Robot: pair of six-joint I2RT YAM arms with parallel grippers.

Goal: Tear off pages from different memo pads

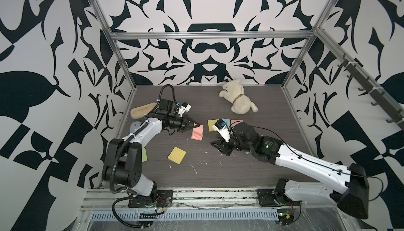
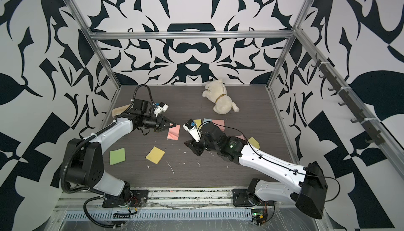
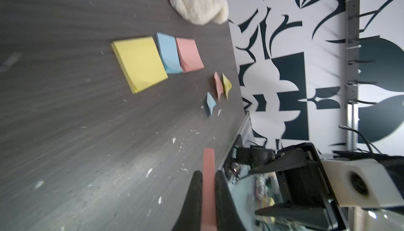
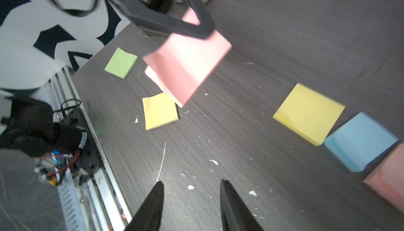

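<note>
My left gripper (image 1: 194,125) is shut on a pink paper, raised above the table; in the left wrist view it shows as a pink strip (image 3: 209,188) between the fingers. My right gripper hangs lower to the right, open and empty. Behind it lie a yellow pad (image 4: 307,111), a blue pad (image 4: 359,140) and a pink pad (image 4: 389,176). Another yellow pad (image 2: 155,155) and a green pad (image 2: 117,156) are at front left. Small loose pink (image 3: 218,85), yellow (image 3: 226,84) and blue (image 3: 210,103) sheets lie at the right.
A cream plush dog (image 1: 237,98) lies at the back right. A wooden block (image 1: 141,111) and a grey round object (image 1: 134,126) sit at the left. The table (image 1: 189,100) is bare at the back middle and marked with paper scraps near the front.
</note>
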